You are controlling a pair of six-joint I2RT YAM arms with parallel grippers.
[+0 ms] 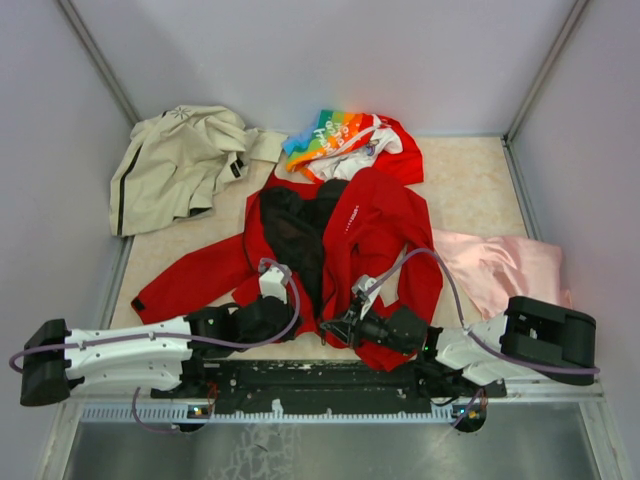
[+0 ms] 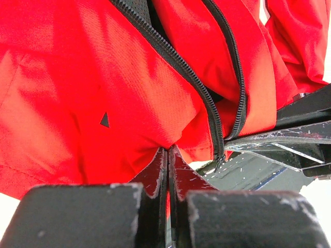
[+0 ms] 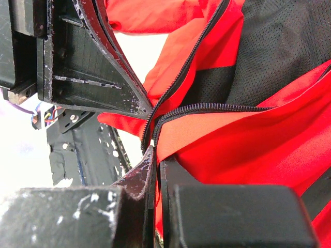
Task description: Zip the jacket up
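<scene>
The red jacket (image 1: pixel 385 215) lies spread with its front open, black mesh lining (image 1: pixel 290 225) showing. In the left wrist view two dark zipper tapes (image 2: pixel 178 61) run down and meet at the lower hem. My left gripper is shut on red cloth near that hem, beside the zipper. At the zipper's bottom end, my right gripper is shut with the front edge of the jacket between its fingers. Both tapes (image 3: pixel 194 109) converge just above those fingertips. The slider and pin cannot be made out.
A beige garment (image 1: pixel 180 165) lies at back left, a rainbow-and-red cloth (image 1: pixel 345 140) at the back, and a pink cloth (image 1: pixel 505 268) at the right. Both arms sit close together at the table's front edge.
</scene>
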